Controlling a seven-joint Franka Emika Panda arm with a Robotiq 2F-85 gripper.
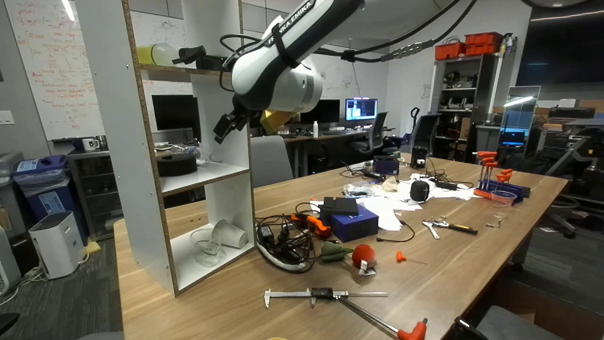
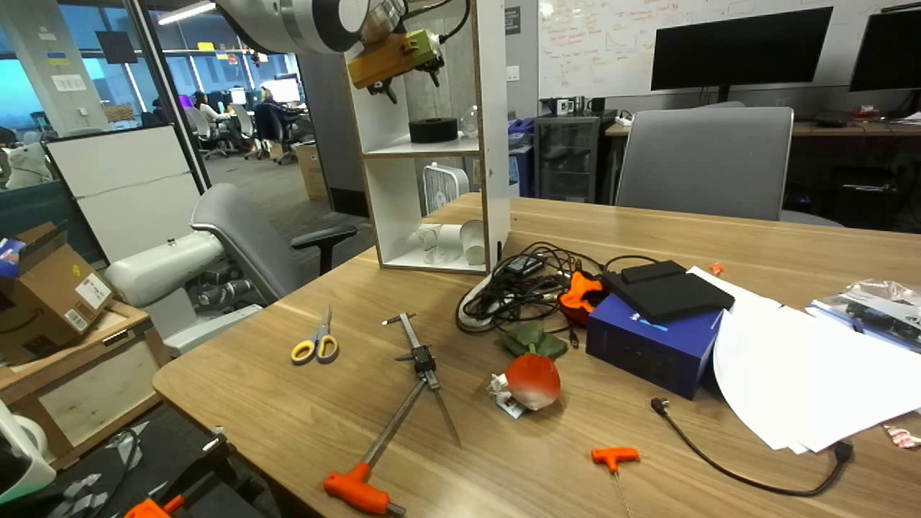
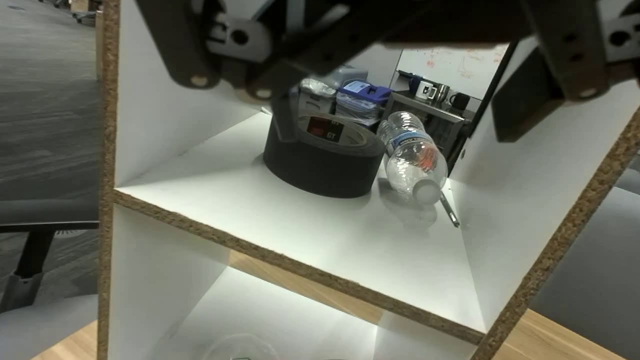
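Note:
My gripper (image 1: 226,129) is at the front of the white shelf unit (image 1: 106,147), above the level of its middle shelf (image 3: 336,240). In the wrist view its dark fingers (image 3: 528,99) stand wide apart at the top, with nothing held between them. A roll of black tape (image 3: 321,162) lies flat on the middle shelf, beyond the left finger and partly overlapped by it. To its right a clear plastic bottle (image 3: 414,159) lies on its side, cap toward me. Beside the bottle, by the right wall, is a thin metal object (image 3: 448,210).
The shelf's side walls flank the gripper, and a board (image 1: 187,70) with a yellow item and black objects is above. Cups (image 1: 229,233) lie in the bottom compartment. On the table are cables (image 1: 286,243), a blue box (image 1: 355,223), calipers (image 1: 322,293) and scissors (image 2: 317,344).

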